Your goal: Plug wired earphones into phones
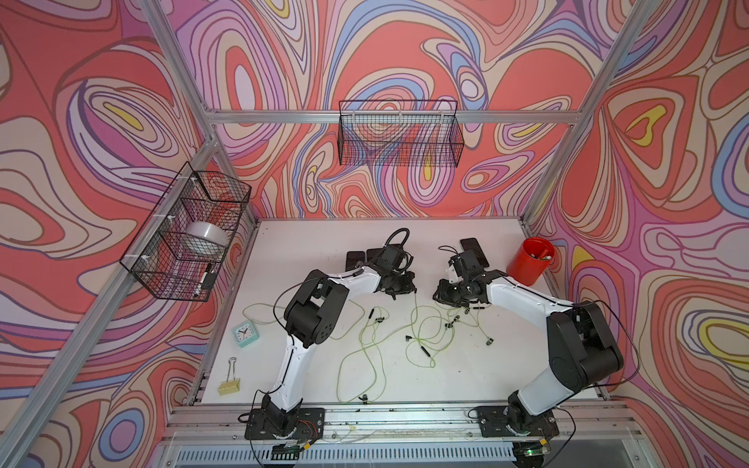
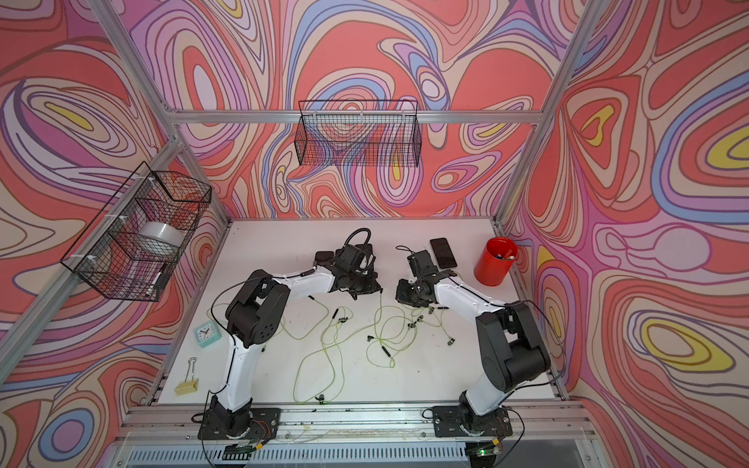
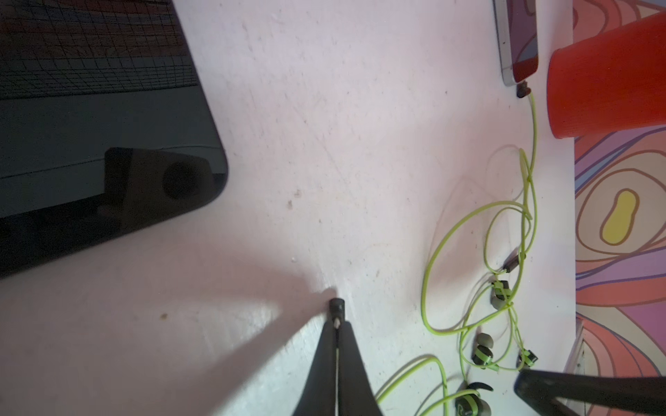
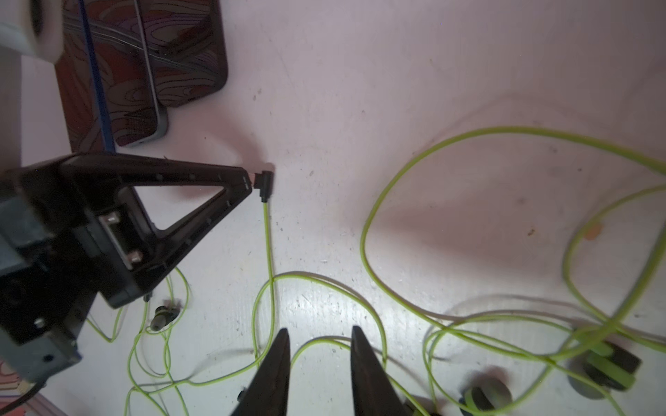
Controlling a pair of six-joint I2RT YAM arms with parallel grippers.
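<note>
My left gripper is shut, its tips meeting at the thin metal pin of a black earphone plug [image 4: 264, 184]. A green cable [image 4: 269, 239] runs from that plug toward the front of the table. In the left wrist view, a dark phone [image 3: 83, 131] lies left of these tips, apart from the plug. Another phone [image 3: 519, 41] lies at the far right with a black plug [image 3: 523, 90] at its lower end. My right gripper is part open above loose green cable, with nothing held between its fingers.
Green cables with several black earbuds [image 1: 452, 322] tangle over the table's middle. A red bucket [image 1: 532, 261] stands at the back right; a teal clock [image 1: 245, 333] and a yellow clip [image 1: 229, 385] are at left. Both grippers are close together.
</note>
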